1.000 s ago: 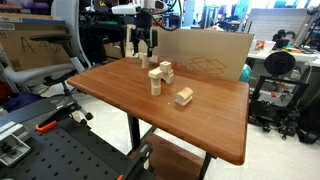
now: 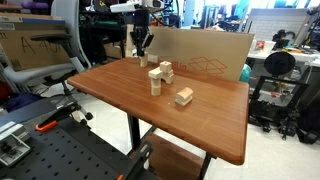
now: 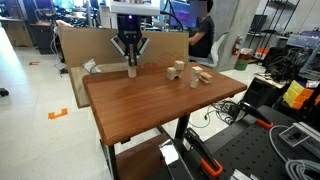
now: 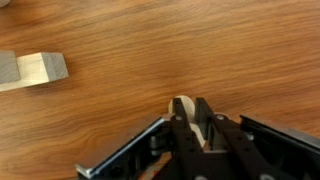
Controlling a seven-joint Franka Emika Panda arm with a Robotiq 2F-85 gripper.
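Observation:
My gripper (image 2: 144, 51) hangs over the far left part of the wooden table, just above a small pale upright block (image 2: 143, 61). In the second exterior view, the fingertips of the gripper (image 3: 129, 63) come down close to the top of that block (image 3: 132, 72). From the wrist, the gripper has its dark fingers slightly apart, with a pale rounded top (image 4: 186, 100) showing beneath and between the tips. Whether they touch it is hidden. A separate wooden block (image 4: 40, 69) lies to the left in the wrist view.
Nearer the table's middle stand a pale upright piece (image 2: 155, 88) and a cluster of small blocks (image 2: 166, 70). One more wooden block (image 2: 184, 96) lies to their right. The table's right end is bare. A cardboard panel (image 2: 205, 52) runs along the back edge.
The arm has shifted slightly over the pale upright block, and less of its top now shows. The other blocks have not moved.

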